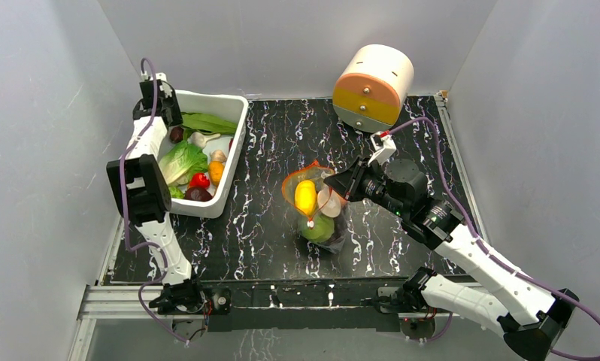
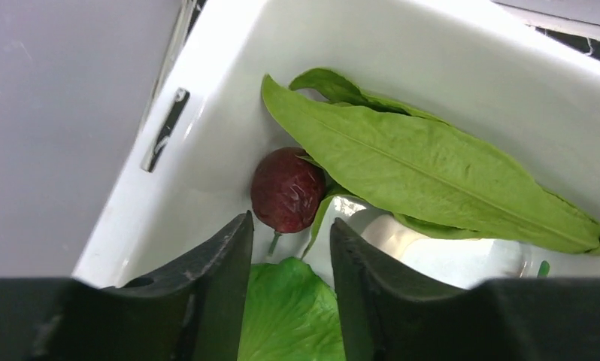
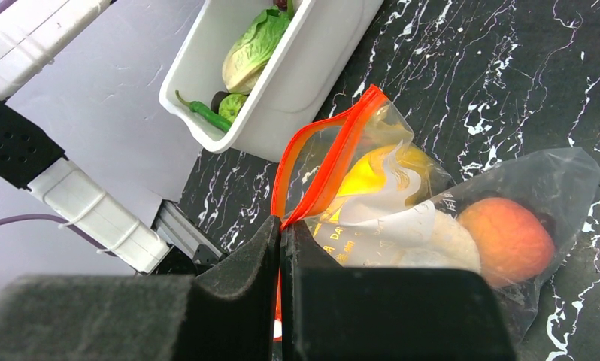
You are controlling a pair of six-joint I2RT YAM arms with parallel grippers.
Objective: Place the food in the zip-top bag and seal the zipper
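Observation:
My left gripper is open above the back-left of the white bin [image 1: 237,150], nothing between its fingers. Below it lie a dark red round vegetable [image 2: 286,184], long green leaves [image 2: 417,165] and lettuce [image 2: 286,316]. The bin also holds an orange item [image 1: 216,171], a red pepper [image 1: 198,180] and garlic. My right gripper is shut on the orange zipper rim of the clear bag [image 3: 545,173]. The bag stands on the table with a yellow item [image 1: 305,197], a pale item, a peach [image 3: 505,237] and a green item inside.
A rounded drawer box [image 1: 374,75] stands at the back right. The dark marble table [image 1: 274,128] is clear between bin and bag and in front of them. Grey walls surround the workspace on the back and sides.

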